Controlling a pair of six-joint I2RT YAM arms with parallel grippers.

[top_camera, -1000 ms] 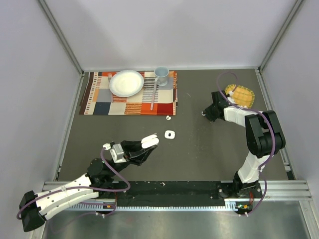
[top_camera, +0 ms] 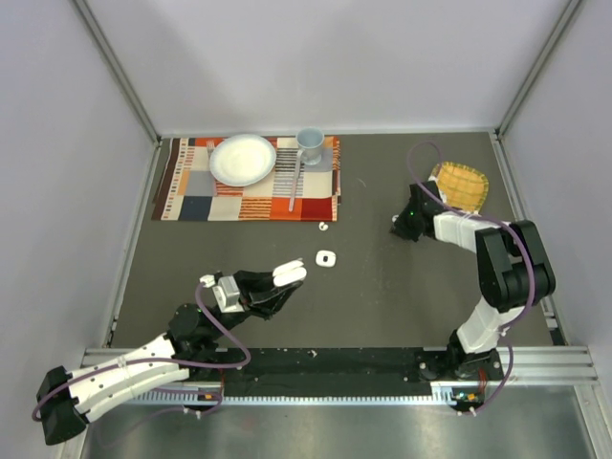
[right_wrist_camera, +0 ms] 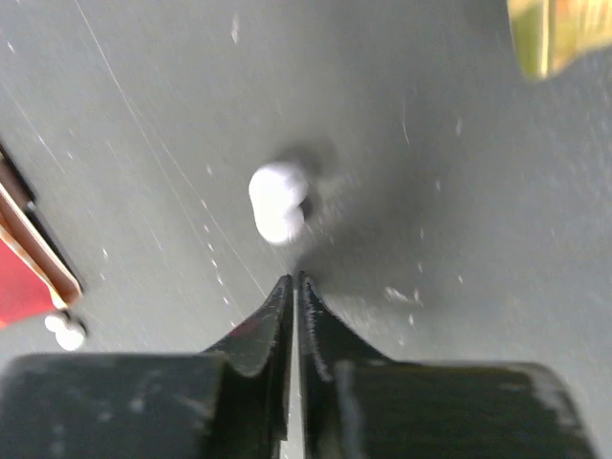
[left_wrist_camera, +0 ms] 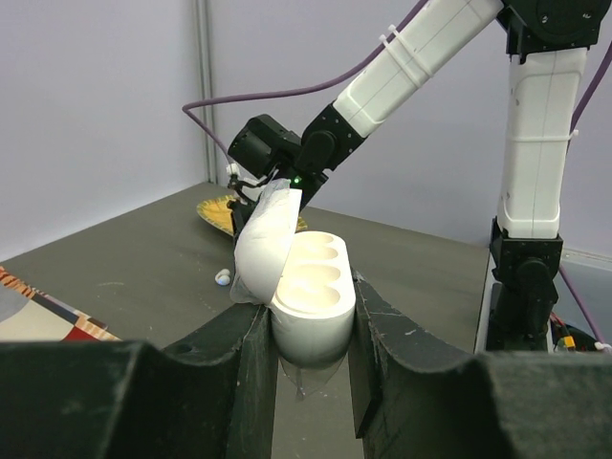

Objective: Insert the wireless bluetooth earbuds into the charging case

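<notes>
My left gripper is shut on the white charging case [left_wrist_camera: 311,296], whose lid stands open to show its hollows, at the lower middle in the top view. My right gripper is shut with nothing visible between its fingertips, low over the table at the right. A white earbud [right_wrist_camera: 277,201] lies just ahead of those fingertips in the right wrist view. A second earbud [top_camera: 323,226] lies on the table below the placemat.
A white square item [top_camera: 325,258] lies mid-table. The striped placemat [top_camera: 182,206] holds a plate [top_camera: 243,159], cutlery and a mug [top_camera: 310,143]. A yellow pad [top_camera: 464,182] sits at back right. The table's centre is mostly clear.
My right gripper and arm have shifted slightly to the right and toward the front in the top view. The right gripper's fingers have closed just short of the white earbud and missed it. The left arm and the case are essentially still.
</notes>
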